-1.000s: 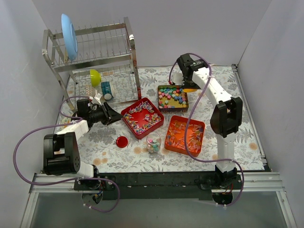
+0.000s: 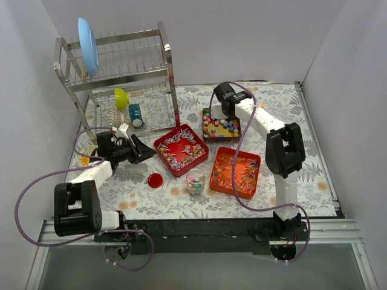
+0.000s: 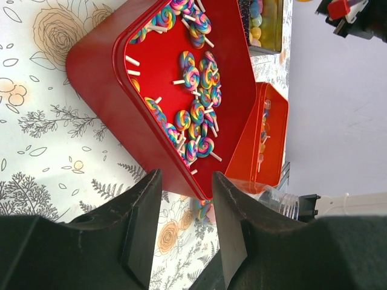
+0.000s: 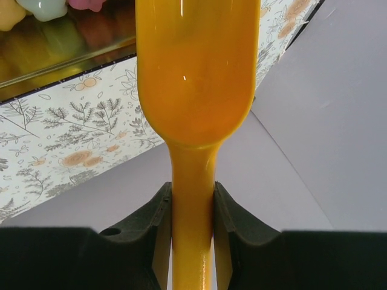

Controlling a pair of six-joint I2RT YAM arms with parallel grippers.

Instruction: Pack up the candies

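My right gripper is shut on an orange scoop (image 4: 195, 78), held over the dark bin of colourful candies (image 2: 221, 133) at the back, whose candies (image 4: 51, 9) show beside the scoop. My left gripper (image 2: 142, 151) hangs left of the red bin of lollipops (image 2: 180, 150) (image 3: 103, 72), its fingers part open with nothing between them. An orange bin (image 2: 254, 175) holds more candies at front right. A clear jar (image 2: 195, 181) with pastel candies stands between the bins, a red round item (image 2: 155, 180) to its left.
A steel dish rack (image 2: 118, 77) with a blue plate (image 2: 88, 47), cups and other ware fills the back left. Bare patterned table lies at the far right and front left. Purple cables hang across both arms.
My right arm has swung left over the dark bin from its back right and dipped slightly toward the front. The left arm has shifted slightly.
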